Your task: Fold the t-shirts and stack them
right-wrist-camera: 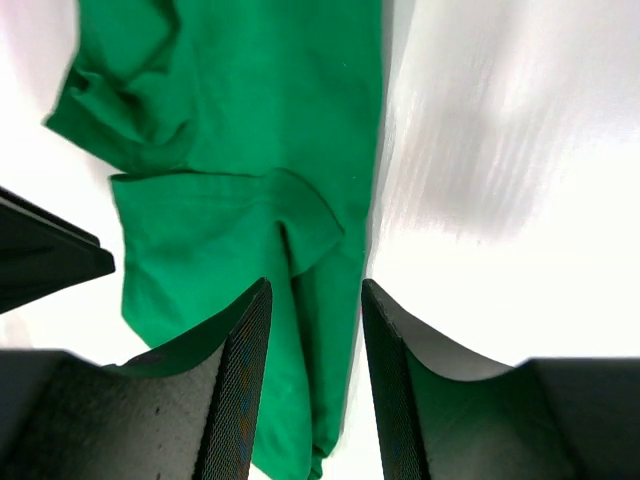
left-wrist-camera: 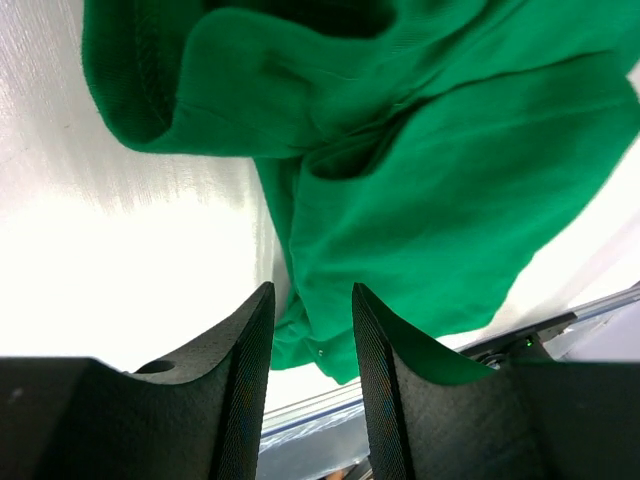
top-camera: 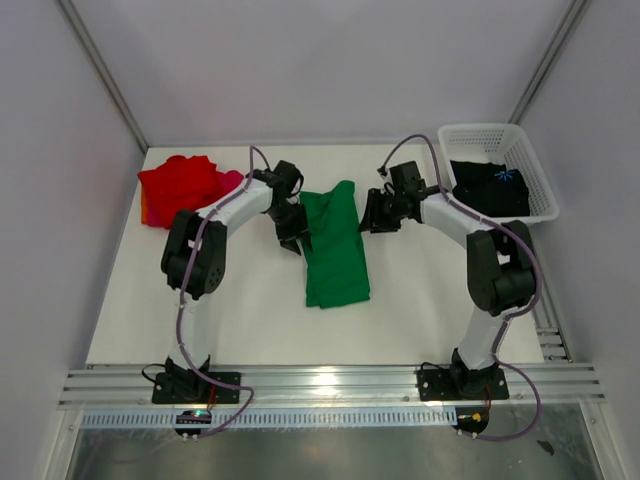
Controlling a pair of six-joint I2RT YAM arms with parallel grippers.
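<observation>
A green t-shirt (top-camera: 337, 260) lies as a long narrow strip in the middle of the table, its top end bunched and its lower end flatter. At its left edge is my left gripper (top-camera: 302, 245), the fingers open; in the left wrist view the green cloth (left-wrist-camera: 400, 230) spreads beyond the fingers (left-wrist-camera: 250, 360), and none is seen pinched. My right gripper (top-camera: 375, 230) stands open just off the shirt's right edge. Its fingers (right-wrist-camera: 240, 350) show the green cloth (right-wrist-camera: 300, 100) beyond them, a folded-over corner in the middle, with nothing clearly held.
Several red and pink shirts (top-camera: 180, 185) are heaped at the back left. A white basket (top-camera: 535, 165) with dark clothes (top-camera: 490, 188) inside stands at the back right. White tabletop (top-camera: 260, 320) is bare on both sides of the green shirt.
</observation>
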